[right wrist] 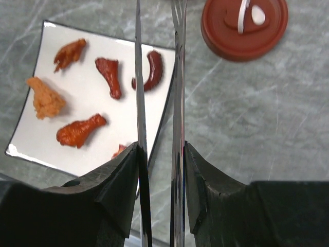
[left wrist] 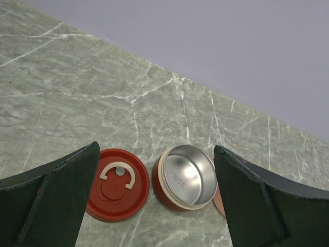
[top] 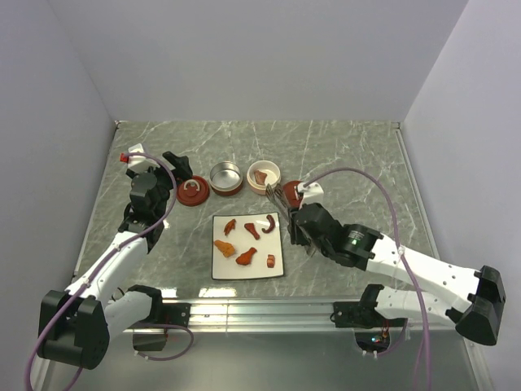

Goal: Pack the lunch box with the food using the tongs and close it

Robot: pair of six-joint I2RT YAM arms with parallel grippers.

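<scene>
A white board (top: 225, 269) holds several meat pieces and a curved sausage (right wrist: 154, 69). Behind it are a white bowl (top: 275, 171) with a brown piece inside, a steel container (left wrist: 187, 175), a red lid (left wrist: 123, 198) at its left and another red lid (right wrist: 244, 41) at the right, partly hidden from above. My right gripper (top: 295, 220) is shut on metal tongs (right wrist: 179, 118), whose arms point toward the back, above the table between board and right lid. My left gripper (top: 175, 163) stands open over the left side, nothing between its fingers.
The grey marble table is clear along the back and on the right beyond my right arm. Pale walls close in the back and both sides; a metal rail runs along the front edge.
</scene>
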